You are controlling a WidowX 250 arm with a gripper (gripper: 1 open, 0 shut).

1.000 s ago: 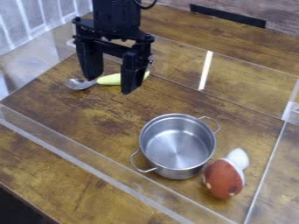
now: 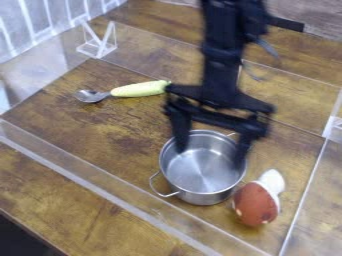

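Observation:
My black gripper [image 2: 211, 134], blurred by motion, hangs over the steel pot [image 2: 201, 174], hiding part of its upper rim; its fingers appear spread apart, with nothing visible held. A red-brown and white toy [image 2: 255, 205], perhaps a mushroom, lies right of the pot. Behind and to the left lies a metal spoon with a pale yellow-green handle.
Clear low walls [image 2: 114, 195] border the wooden work surface [image 2: 60, 130]. The left middle of the surface is free. A white railing stands at the back left.
My gripper has moved right and down from the upper left to over the pot, uncovering the spoon.

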